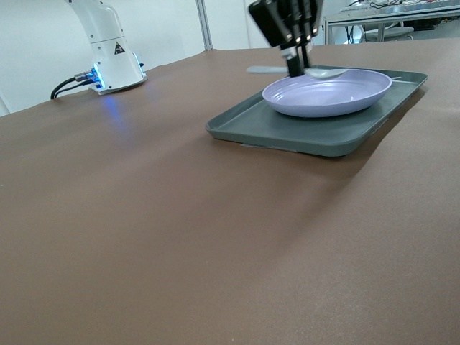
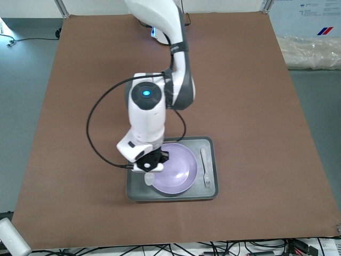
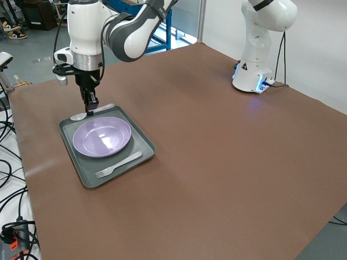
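Observation:
My gripper (image 1: 296,63) (image 3: 90,108) is at the far edge of the grey-green tray (image 3: 81,172) in the right view, shut on a pale spoon (image 1: 323,72) (image 3: 78,117), which is held roughly level beside a lavender plate (image 2: 176,176) (image 1: 327,97) (image 3: 102,138). A light fork (image 2: 206,170) (image 3: 119,165) lies on the tray on the other side of the plate. In the left view the arm's head hides the fingertips and most of the spoon.
My own white base (image 1: 118,68) (image 3: 252,76) stands at the table's edge. The brown table (image 3: 206,179) is otherwise clear around the tray. Cables run along one edge outside the table.

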